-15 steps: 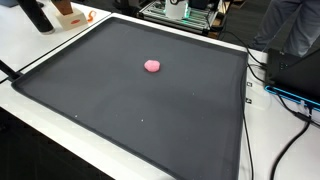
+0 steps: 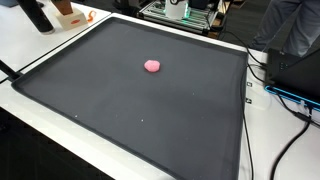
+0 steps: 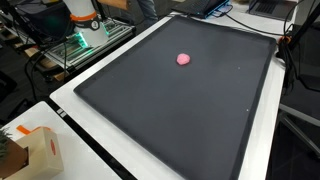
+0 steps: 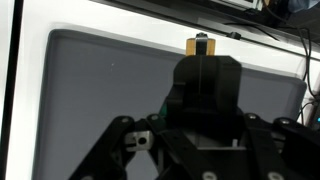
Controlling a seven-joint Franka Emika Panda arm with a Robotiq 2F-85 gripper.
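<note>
In the wrist view my gripper is shut on a small tan block (image 4: 190, 47), whose edges show on both sides of a dark fingertip. The gripper body hides most of the middle of that view. Neither exterior view shows the gripper or the block. A small pink object (image 2: 152, 66) lies on the dark grey mat (image 2: 130, 105), towards its back edge. It also shows as a pink lump (image 3: 183, 59) in the second exterior view. I cannot find it in the wrist view.
Around the pink object the mat is bare. Beyond the mat, the white and green robot base (image 3: 88, 28) stands to one side. A black device (image 2: 294, 75) with cables sits at the right edge. A tan box (image 3: 40, 154) stands at lower left in exterior view 2.
</note>
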